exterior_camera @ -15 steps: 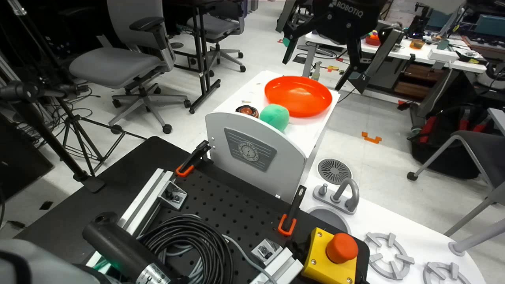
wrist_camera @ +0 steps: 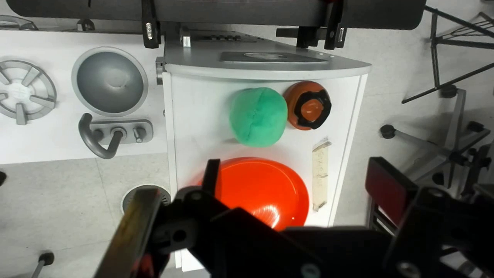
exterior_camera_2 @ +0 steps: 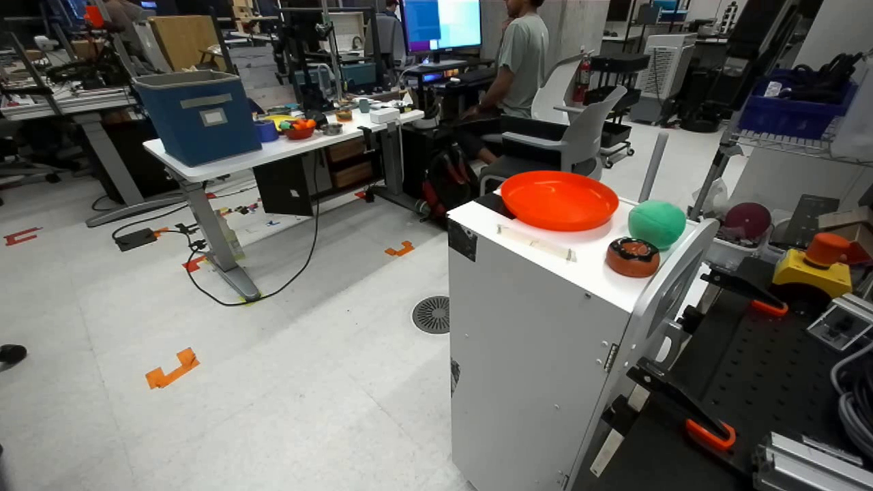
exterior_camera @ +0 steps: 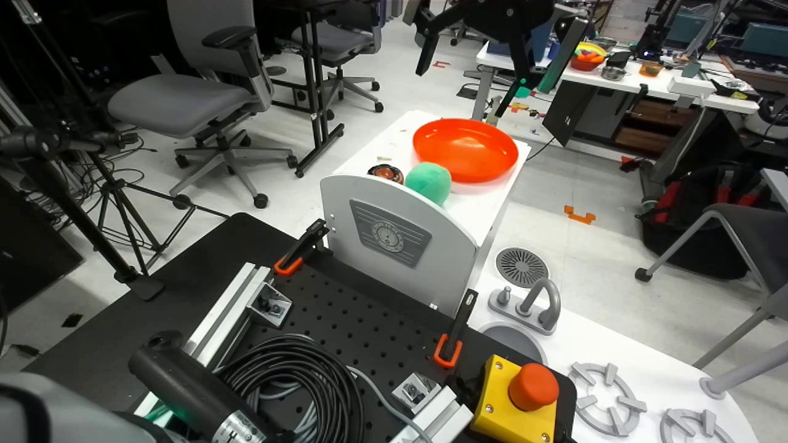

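My gripper (exterior_camera: 476, 85) hangs open above the far end of the white cabinet top, with nothing between its fingers. In the wrist view the gripper spans the shallow orange bowl (wrist_camera: 273, 185), which lies lower down and is partly covered by the gripper's body. A green plush ball (wrist_camera: 258, 116) rests on the top between the bowl and the grey backboard. Touching or very close to the ball is a small brown, round toy with black icing-like trim (wrist_camera: 311, 110). Exterior view 2 shows the bowl (exterior_camera_2: 560, 200), ball (exterior_camera_2: 657, 224) and brown toy (exterior_camera_2: 632, 257), but not my gripper.
A curved grey backboard (exterior_camera: 399, 232) rises along one edge of the cabinet top. Beyond it lies a black pegboard table with clamps (exterior_camera: 448, 347), cables (exterior_camera: 295, 384) and a yellow-and-red emergency stop button (exterior_camera: 519, 399). A strip of tape (wrist_camera: 320, 176) marks the white top near the bowl.
In exterior view 1 my gripper has moved up and to the left. The bowl, ball and brown toy have stayed in place.
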